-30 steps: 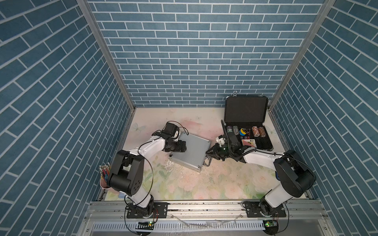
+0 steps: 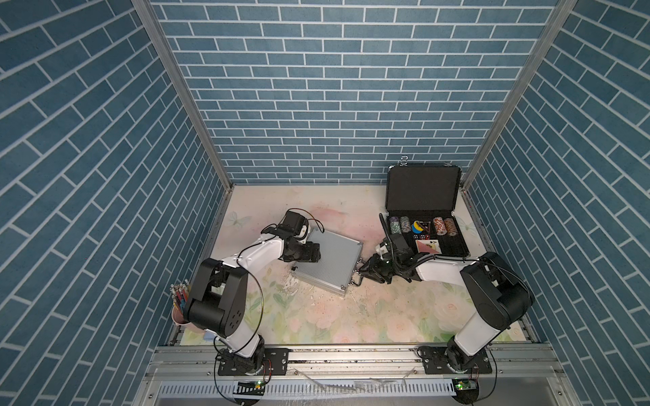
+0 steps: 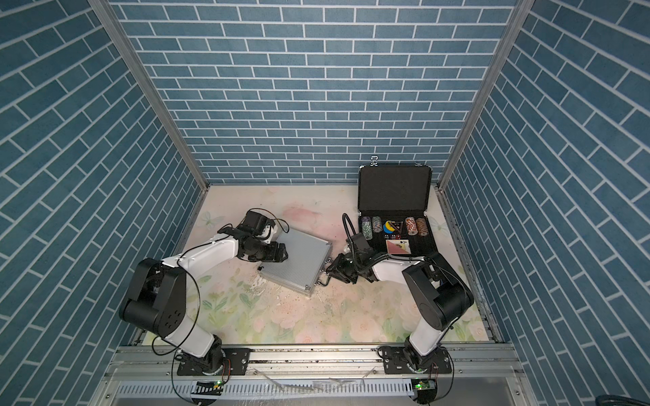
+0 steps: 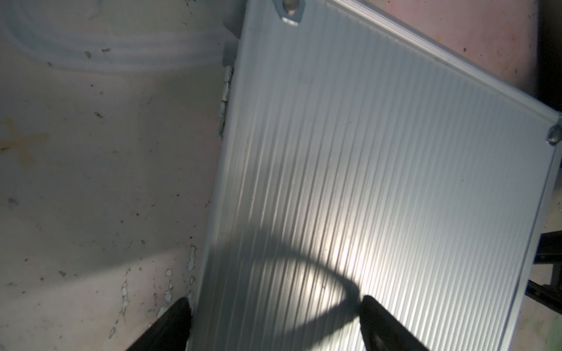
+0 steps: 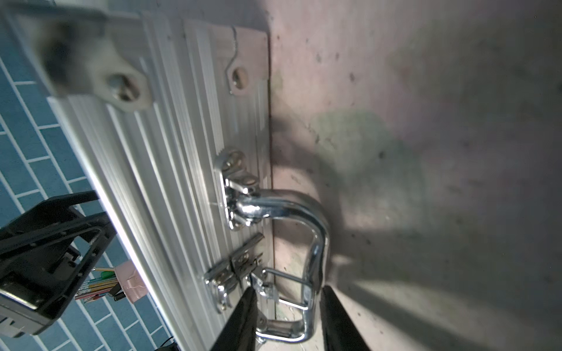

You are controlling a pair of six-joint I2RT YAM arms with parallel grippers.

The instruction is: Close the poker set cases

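Note:
A silver aluminium case [image 2: 331, 255] lies with its lid down at the centre-left. My left gripper is open over its ribbed lid [image 4: 409, 158]. My right gripper is at the case's handle side, its fingers apart around the lower part of the metal handle [image 5: 316, 234] and beside a latch [image 5: 225, 280]; whether they touch is unclear. A second, black-lined case [image 3: 393, 189] stands open at the back right, holding chip stacks, dice and cards.
A cup of pens [image 2: 179, 311] stands at the front left. The back middle and front middle of the table are clear.
My right gripper has shifted slightly down the top left view, toward the table's front, along the handle side. The left arm and the cases look unchanged.

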